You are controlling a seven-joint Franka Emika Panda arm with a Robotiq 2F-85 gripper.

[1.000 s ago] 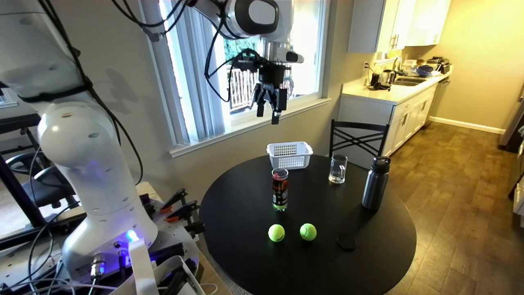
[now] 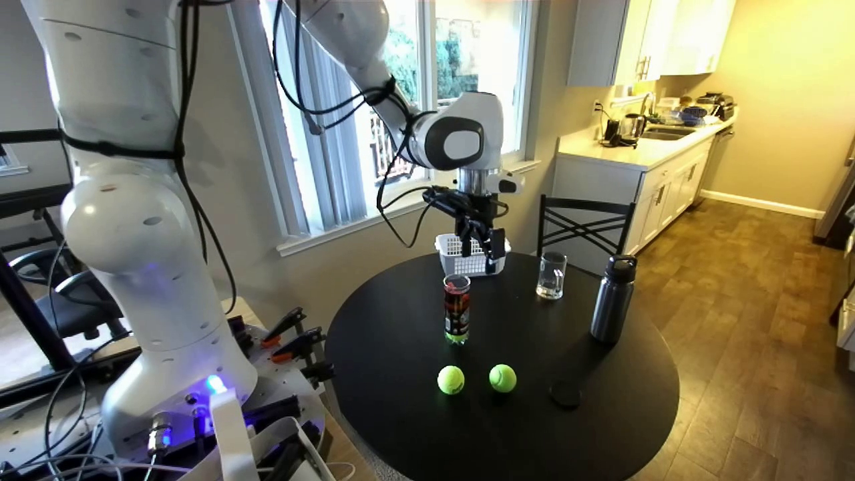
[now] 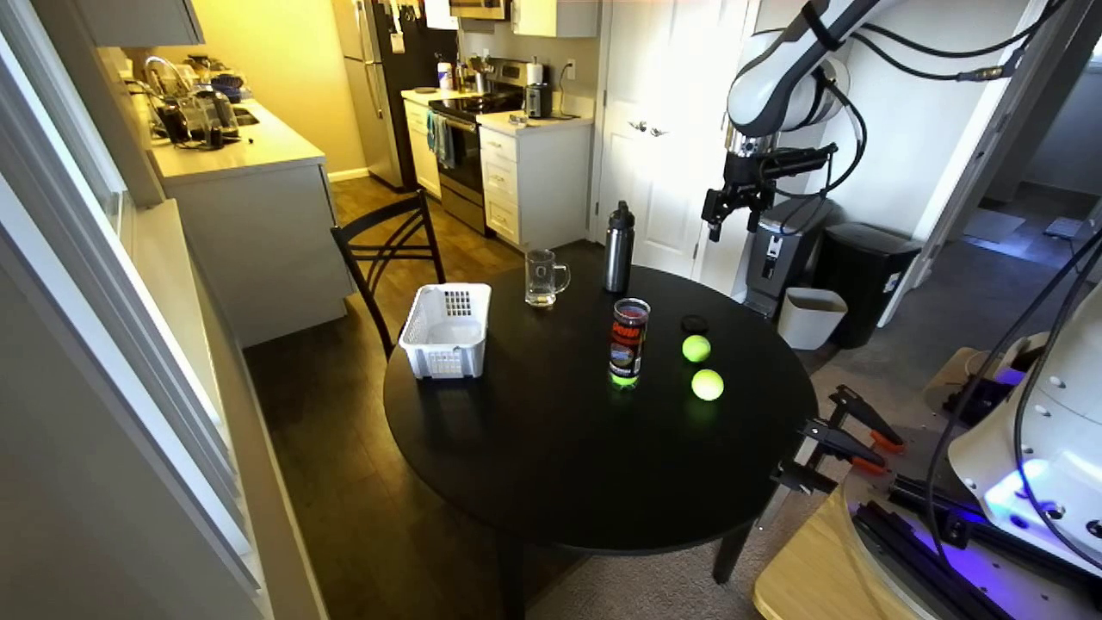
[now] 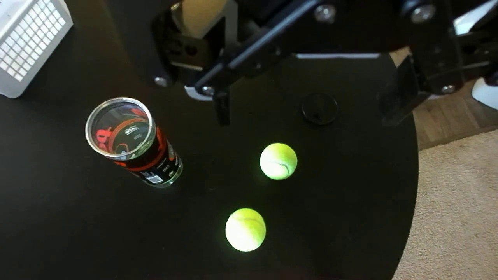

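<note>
My gripper [image 2: 481, 255] hangs in the air above the table, its fingers wide apart and nothing between them. In the wrist view two black fingers stand apart above the tennis balls. One tennis ball [image 4: 278, 161] lies near the middle of that view, and the other tennis ball [image 4: 245, 229] sits below it, slightly left. A clear tennis ball can [image 4: 140, 144] with a black and red label stands upright to their left. Green shows at the can's bottom [image 3: 624, 381]. A round black lid [image 4: 320, 109] lies flat on the dark tabletop, seen between the fingers.
The white basket [image 3: 446, 356] looks empty at one side of the round black table [image 3: 578, 486]. A glass mug [image 3: 539, 279] and a tall dark bottle [image 3: 619, 248] stand near the edge by the chair [image 3: 387, 243]. Black clamps [image 3: 842, 443] sit beside the table's edge.
My gripper has come down and shifted right in exterior view 1, now overlapping the basket there. It has also turned. The objects on the table have not moved.
</note>
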